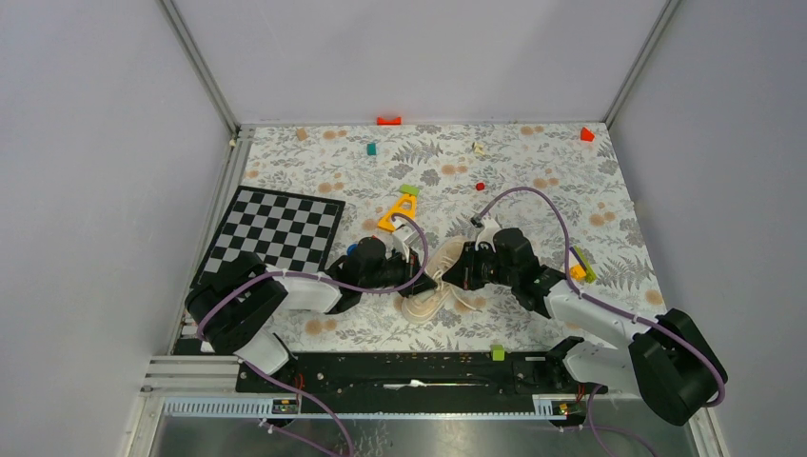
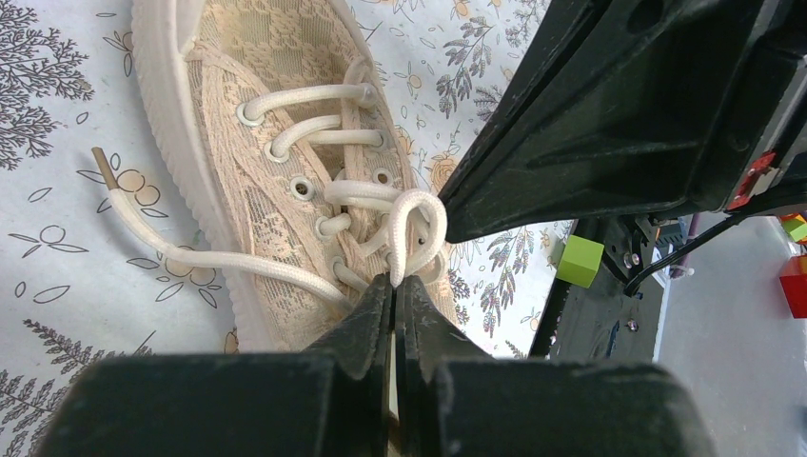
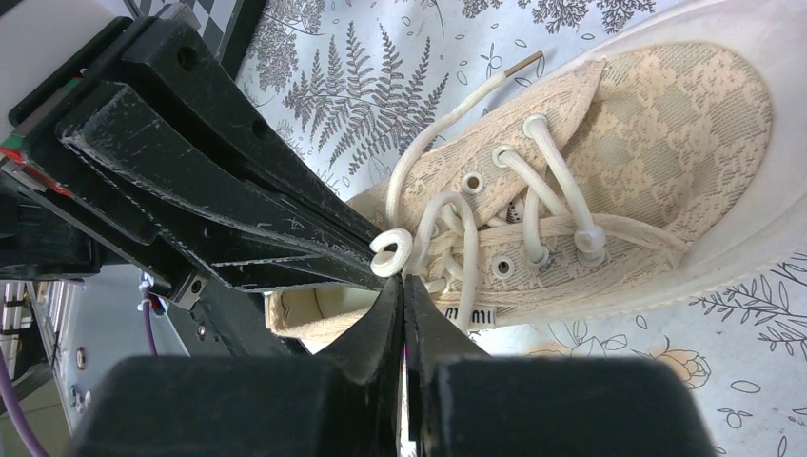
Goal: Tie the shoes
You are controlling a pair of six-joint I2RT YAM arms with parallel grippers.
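Observation:
A beige canvas shoe [image 1: 422, 307] with white laces lies between my grippers. In the left wrist view my left gripper is shut on a white lace loop [image 2: 428, 205] standing up over the shoe's lacing. The right gripper's black body reaches in from the upper right, close beside that loop. In the right wrist view my right gripper is shut, its tips just below a small lace curl [image 3: 385, 249] at the left gripper's tips; I see nothing clearly held in it. A loose lace end [image 2: 143, 219] lies off the shoe's side.
A checkerboard [image 1: 276, 221] lies to the left, a yellow triangle piece [image 1: 392, 218] behind the shoe. Small blocks are scattered about, including a green one [image 1: 497, 352] at the front edge. The back of the table is mostly clear.

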